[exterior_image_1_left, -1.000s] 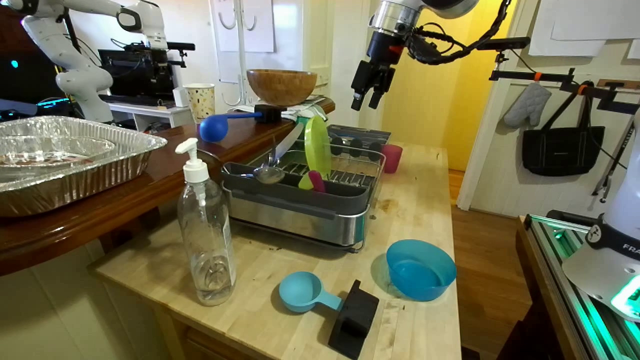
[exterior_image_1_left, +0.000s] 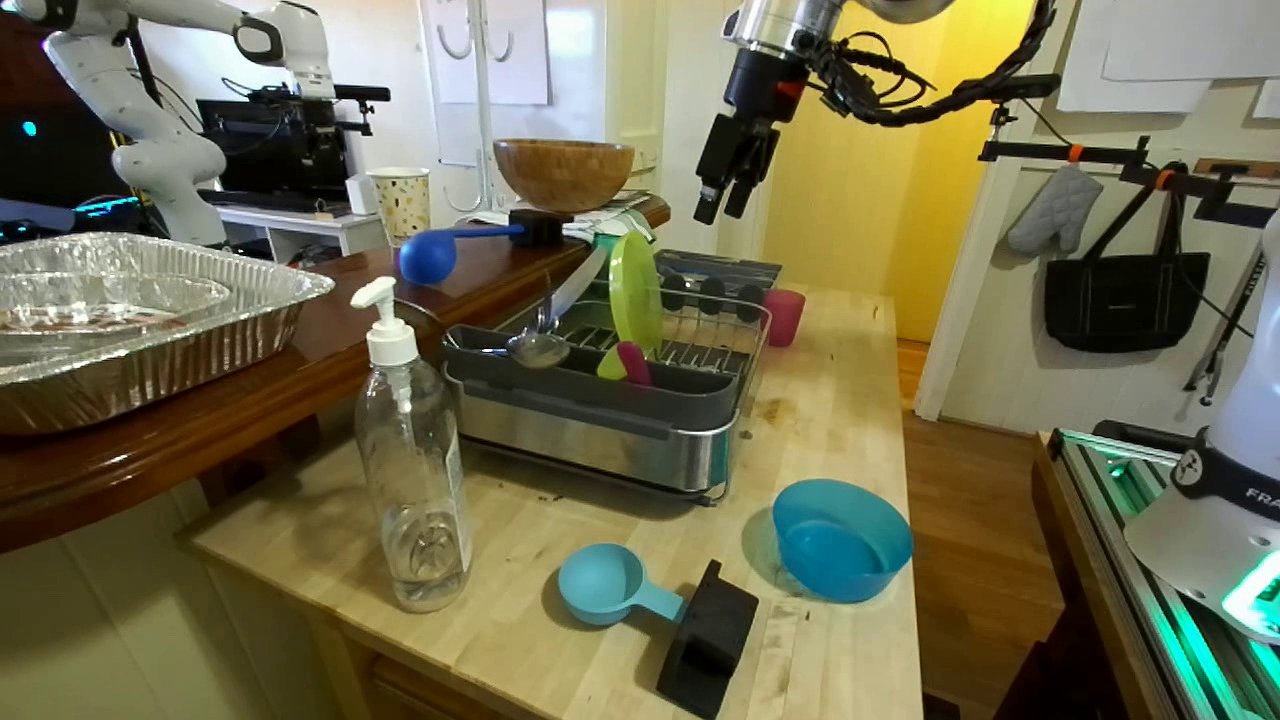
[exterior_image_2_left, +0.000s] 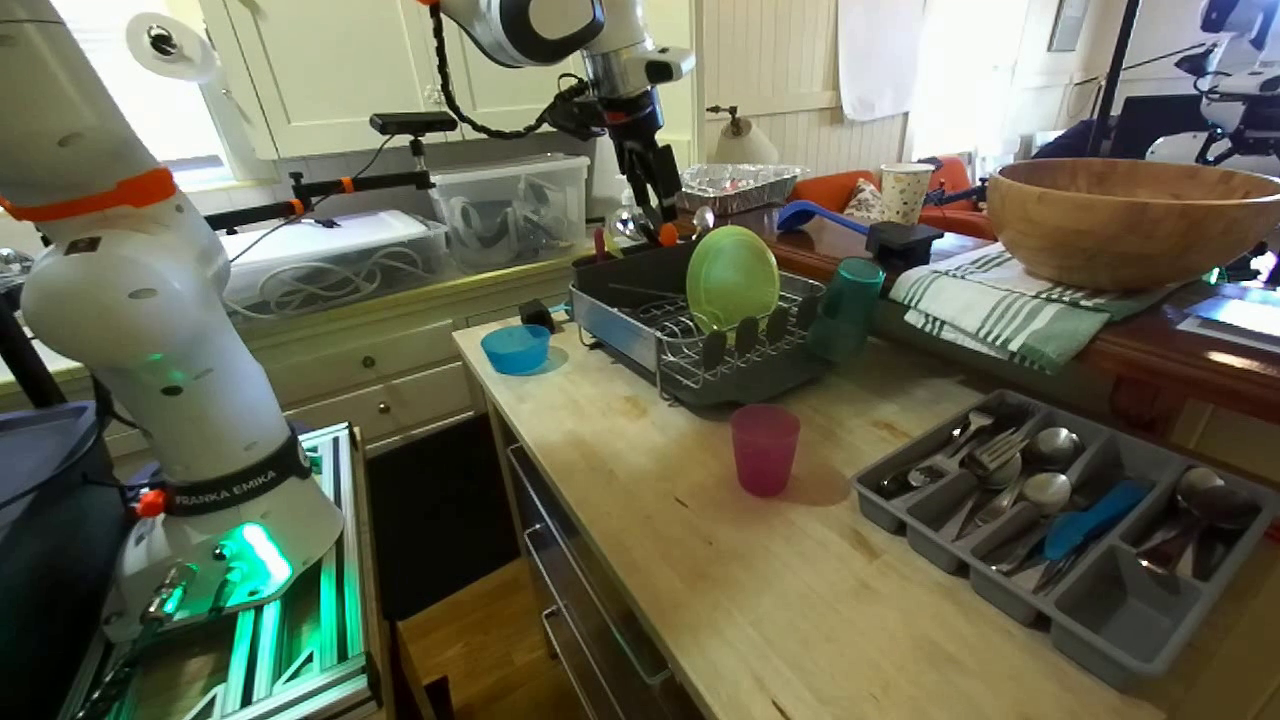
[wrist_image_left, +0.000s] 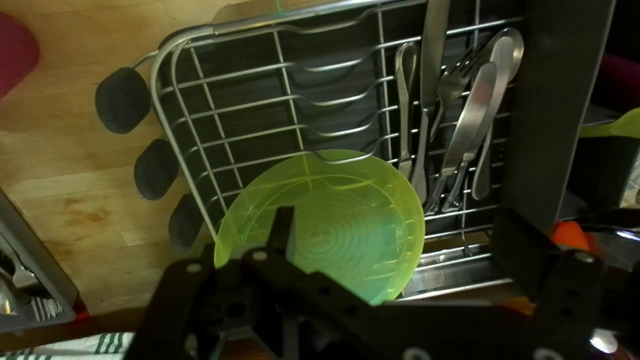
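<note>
My gripper (exterior_image_1_left: 722, 204) is open and empty, held in the air above the dish rack (exterior_image_1_left: 576, 414). From the wrist, its fingers (wrist_image_left: 280, 233) appear on either side of the view, over the rack's lower part. A translucent green plate (wrist_image_left: 324, 225) stands on edge in the rack; in the wrist view it overlaps the left finger and lies partly between the two. Knives, forks and other cutlery (wrist_image_left: 459, 129) lie on the rack's wires beside the plate. A teal cup (exterior_image_2_left: 847, 310) hangs at the rack's side.
On the counter are a pink cup (exterior_image_2_left: 765, 450), a grey cutlery tray (exterior_image_2_left: 882, 510), a blue bowl (exterior_image_1_left: 842, 540), a blue measuring scoop (exterior_image_1_left: 603, 584) and a soap bottle (exterior_image_1_left: 411, 480). A wooden bowl (exterior_image_1_left: 564, 174) sits on the raised ledge. Bare counter lies around the pink cup.
In exterior view 1 the gripper has shifted slightly left and a touch lower, still open. The objects on the counter and in the rack have stayed put.
</note>
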